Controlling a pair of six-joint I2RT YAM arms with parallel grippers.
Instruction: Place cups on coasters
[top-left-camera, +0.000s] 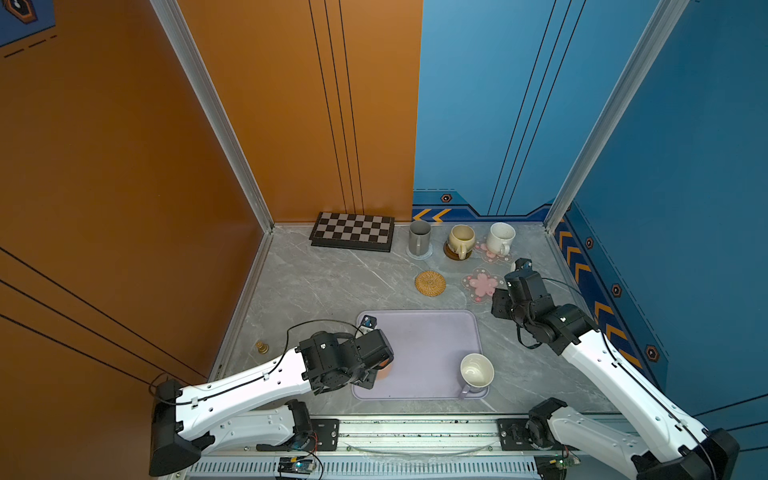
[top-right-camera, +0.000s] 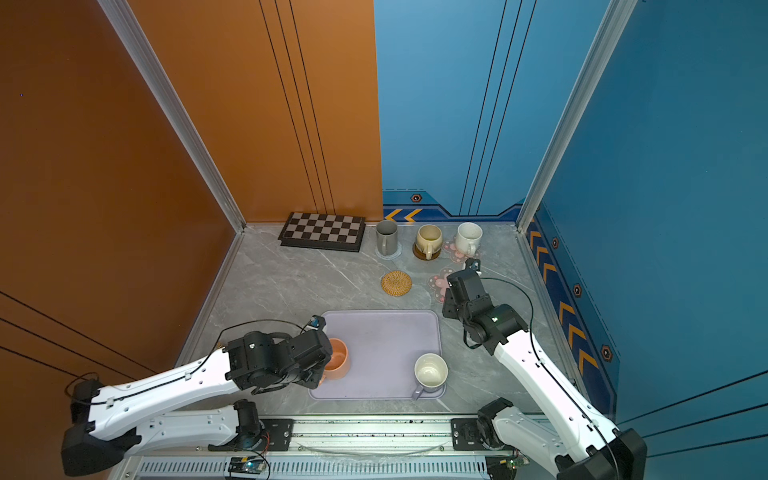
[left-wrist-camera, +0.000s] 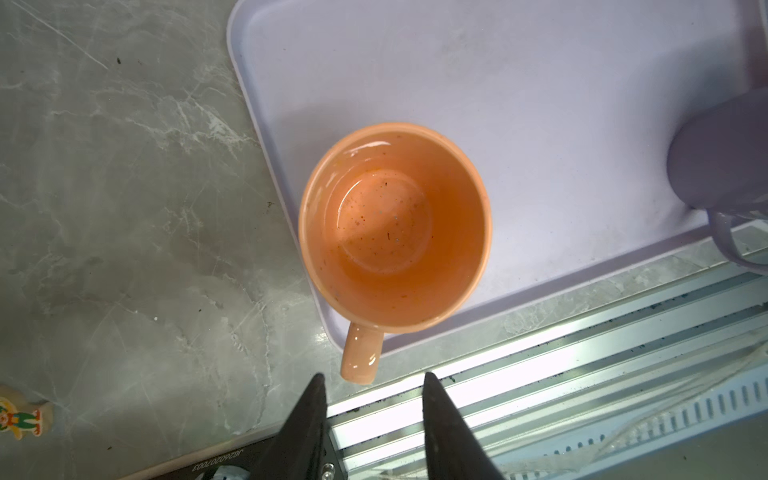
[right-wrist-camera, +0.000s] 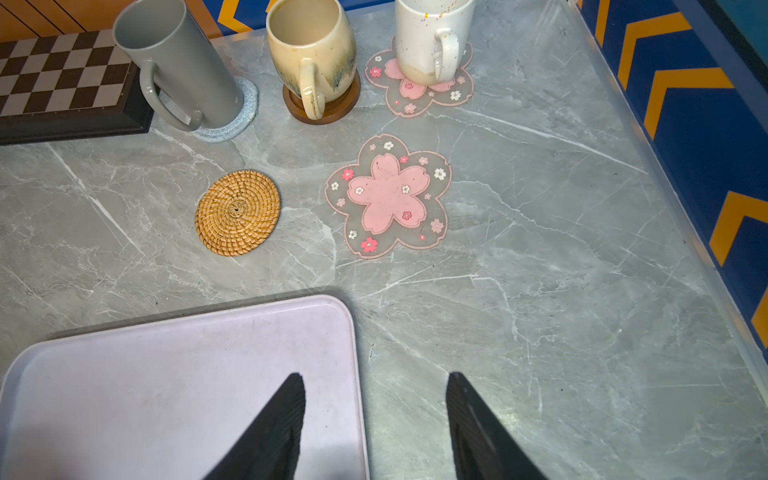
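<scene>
An orange cup (left-wrist-camera: 396, 296) stands upright in the near left corner of the lilac tray (top-left-camera: 424, 320), its handle toward the front. My left gripper is open above it, fingers level with the handle's end and empty. A cream-lined purple cup (top-right-camera: 431, 373) occupies the tray's near right corner. My right gripper hangs open and empty over the tray's right edge. Two coasters lie bare: a round woven one (right-wrist-camera: 237, 213) and a pink flower one (right-wrist-camera: 389, 194). Behind them, a grey mug (right-wrist-camera: 188, 72), a beige mug (right-wrist-camera: 312, 40) and a white mug (right-wrist-camera: 428, 40) each stand on a coaster.
A checkered board (top-left-camera: 352, 230) lies at the back left. On the left of the table is a small figurine (left-wrist-camera: 20, 416). The tray's middle is bare, and clear table lies right of the flower coaster.
</scene>
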